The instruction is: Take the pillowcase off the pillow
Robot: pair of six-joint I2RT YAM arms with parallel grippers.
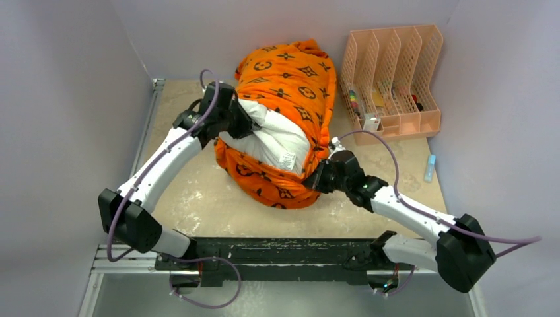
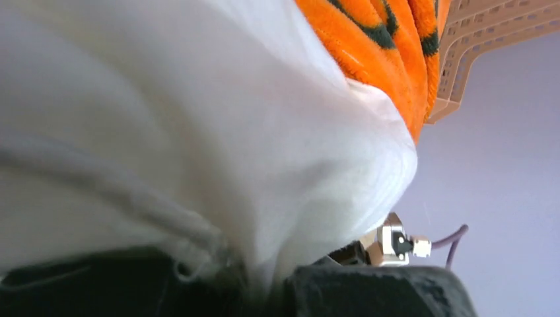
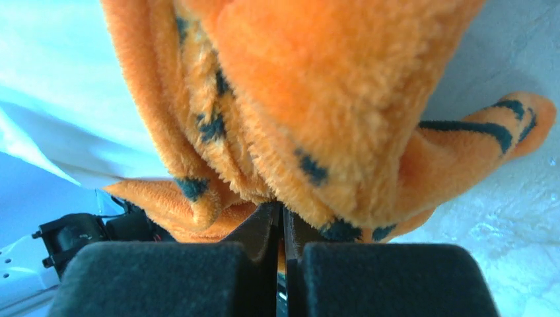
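Note:
The orange patterned pillowcase is bunched around the white pillow, exposed across its middle. My left gripper is shut on the white pillow fabric, lifting it; in the left wrist view the fabric runs between the fingers. My right gripper is shut at the lower right hem of the pillowcase; in the right wrist view orange plush gathers at its closed fingertips, how much is held between them hidden.
A pink slotted organiser with small items stands at the back right, beside the pillow. A light blue object lies at the right edge. The table's left part is clear.

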